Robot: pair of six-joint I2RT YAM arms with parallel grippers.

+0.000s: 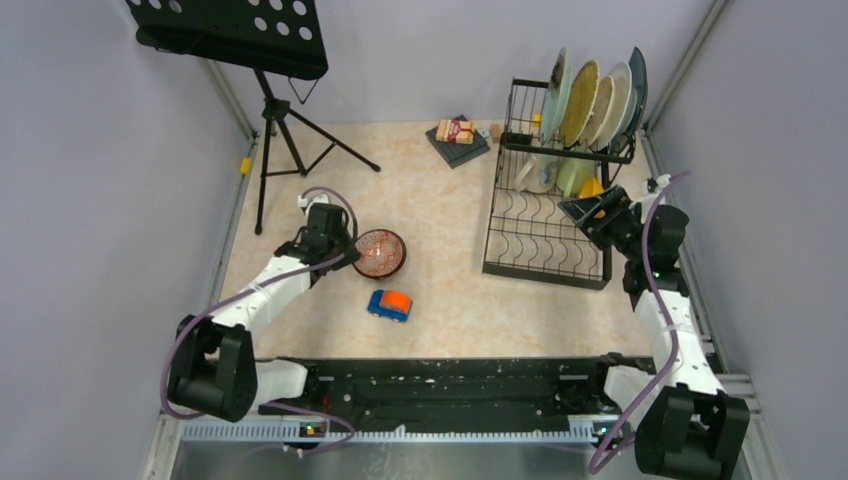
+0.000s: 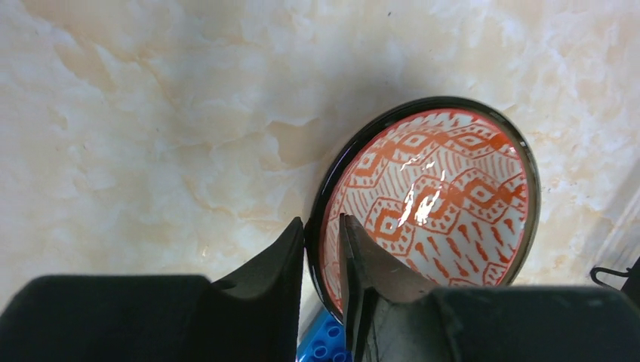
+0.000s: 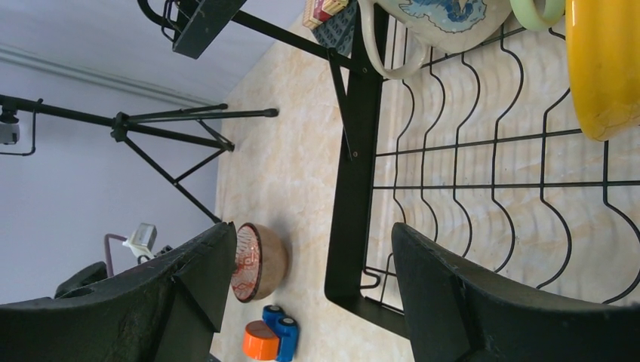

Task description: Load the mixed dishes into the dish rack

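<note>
My left gripper has its parted fingers astride the left rim of a black-rimmed bowl (image 2: 427,196) with red-orange patterns inside; the bowl sits at centre left in the top view (image 1: 379,253). My right gripper stands open over the right side of the dish rack (image 1: 545,271), nothing between its fingers. The rack holds plates (image 1: 580,100) upright on its upper tier, with a white cup (image 3: 441,19), a green piece and a yellow one (image 3: 604,68) at the back of the lower tier. Its front part is empty.
A blue and orange toy car (image 1: 390,305) lies in front of the bowl. A music stand (image 1: 278,110) occupies the back left, and a dark mat (image 1: 455,153) with a small packet lies at the back. The table is clear between bowl and rack.
</note>
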